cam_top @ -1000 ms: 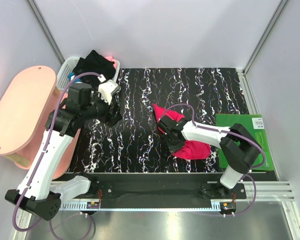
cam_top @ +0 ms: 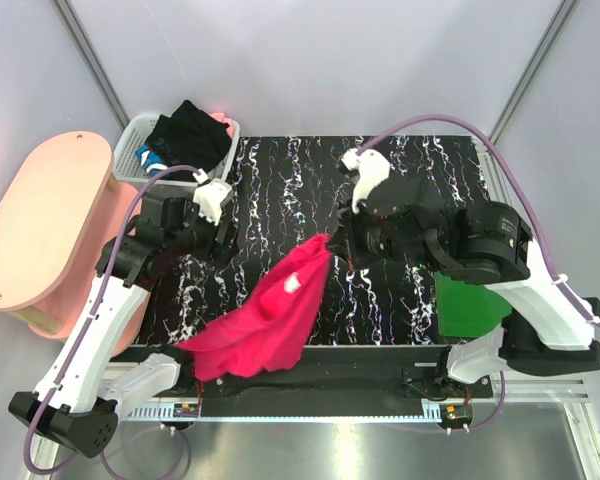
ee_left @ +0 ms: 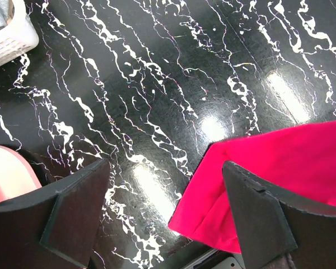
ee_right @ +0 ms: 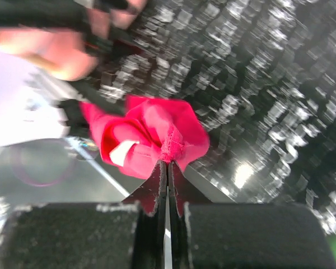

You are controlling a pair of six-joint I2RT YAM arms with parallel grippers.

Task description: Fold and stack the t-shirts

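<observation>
A red t-shirt (cam_top: 272, 315) hangs from my right gripper, which is shut on it and raised over the middle of the table; the cloth trails toward the front left edge, blurred in the top view. In the left wrist view the red t-shirt (ee_left: 280, 162) spreads at lower right, below and beyond my left gripper, which is open with nothing between its fingers.
A white basket (cam_top: 133, 140) with dark, blue and pink clothes stands at the back left. A pink two-level stand (cam_top: 42, 220) is at the left, a green board (cam_top: 475, 305) at the right. The back middle of the table is clear.
My right arm has risen with the red t-shirt, swinging it from the table's right half toward the front left. The left gripper has moved only slightly.
</observation>
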